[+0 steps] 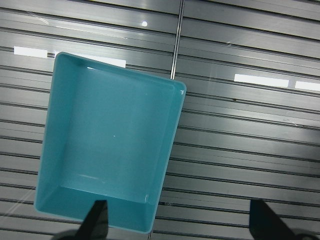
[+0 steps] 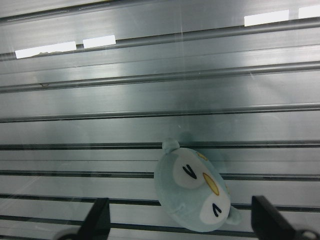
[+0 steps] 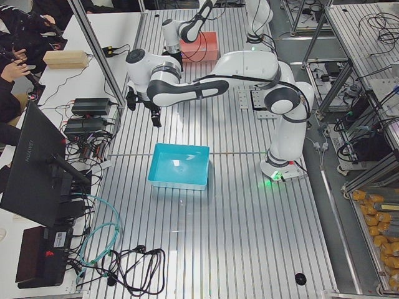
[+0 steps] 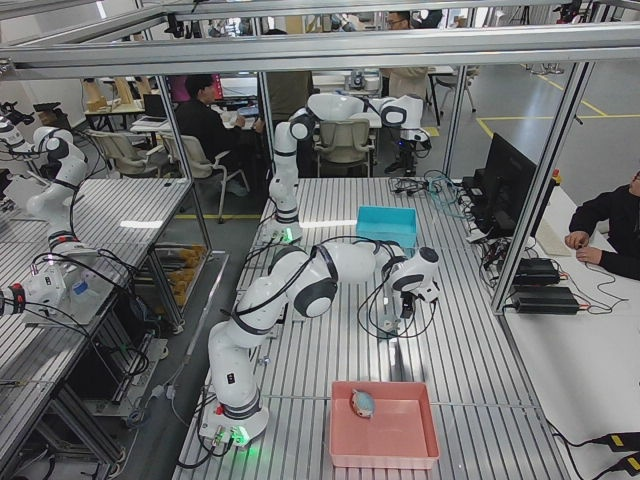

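Observation:
A pale blue plush toy with a face (image 2: 192, 190) lies on the slatted metal table below my right gripper (image 4: 405, 312), whose open fingers frame it in the right wrist view. Another pale blue rounded object (image 4: 362, 404) lies in the pink tray (image 4: 385, 445). My left gripper (image 3: 143, 111) hangs above the table, open and empty; in the left wrist view the blue tray (image 1: 112, 135) sits below it, mostly left of centre. The left arm hides part of the table beyond it in the camera left view.
Black cables and a cyan hose (image 3: 115, 230) lie at one end of the table. A monitor (image 3: 37, 168) and electronics stand alongside, outside the frame posts. The table (image 3: 224, 230) beside the blue tray is clear.

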